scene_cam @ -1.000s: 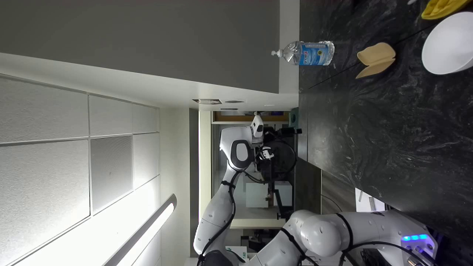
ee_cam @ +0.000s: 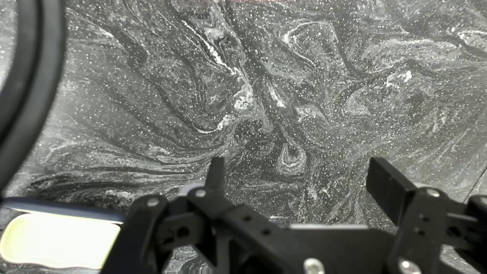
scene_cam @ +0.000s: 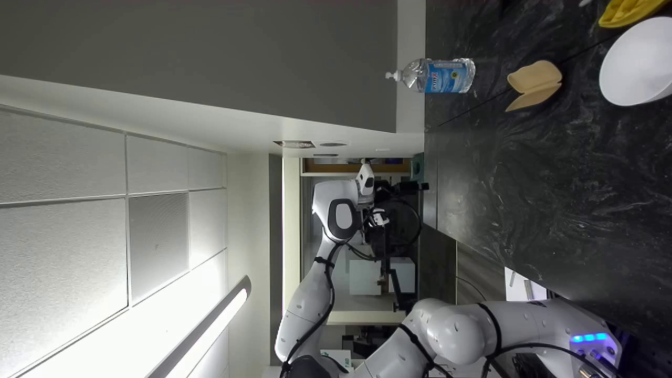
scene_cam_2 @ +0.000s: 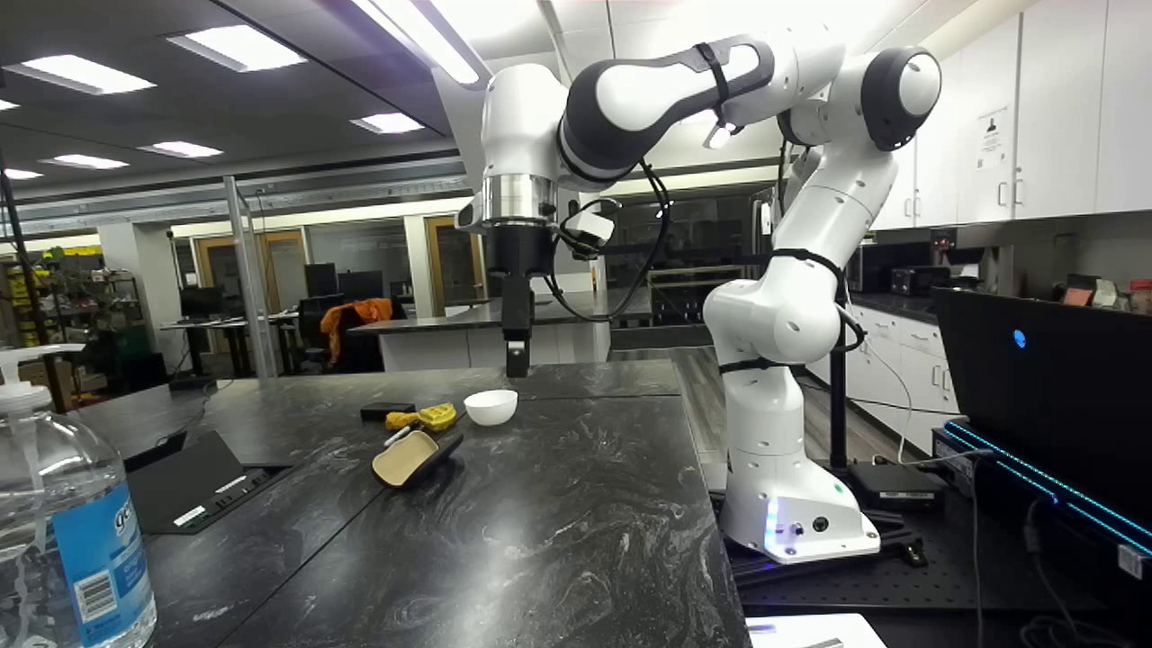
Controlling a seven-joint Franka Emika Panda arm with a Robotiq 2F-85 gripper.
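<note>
High over the dark marbled table, my gripper points down with its fingers spread wide and only tabletop showing between them. In exterior view 2 the gripper (scene_cam_2: 518, 362) hangs above the table, seen from the side. A white bowl (scene_cam_2: 491, 407) stands near a yellow object (scene_cam_2: 435, 417). Close by rests a tan, dark-backed case (scene_cam_2: 405, 459), which looks folded open. Its pale inside, overexposed, shows at the lower left of the wrist view as a bright case (ee_cam: 59, 239). A clear pump bottle (scene_cam: 448, 75) with a blue label stands upright near the table's edge.
Exterior view 1 is turned on its side. A black box (scene_cam_2: 386, 411) lies behind the yellow object, and a dark flat panel (scene_cam_2: 189, 481) is near the bottle. Much of the table (scene_cam_2: 572, 518) in front of the bowl is bare.
</note>
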